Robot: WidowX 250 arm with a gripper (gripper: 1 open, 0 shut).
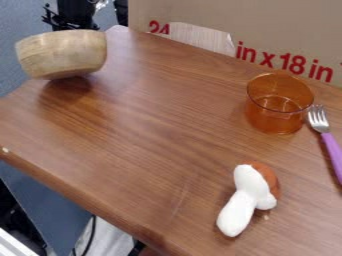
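A pale wooden bowl [64,56] is at the far left edge of the wooden table [160,130], tipped so that its outer side and bottom face the camera. Behind it, at the top left, is my black gripper [70,16], only partly visible; its fingertips and whatever it holds are hidden by the bowl.
An orange translucent cup [277,108] stands at the right, beside a fork [329,152] with a purple handle. A white and brown mushroom-shaped object [249,195] lies near the front right. A cardboard box [281,25] backs the table. The middle is clear.
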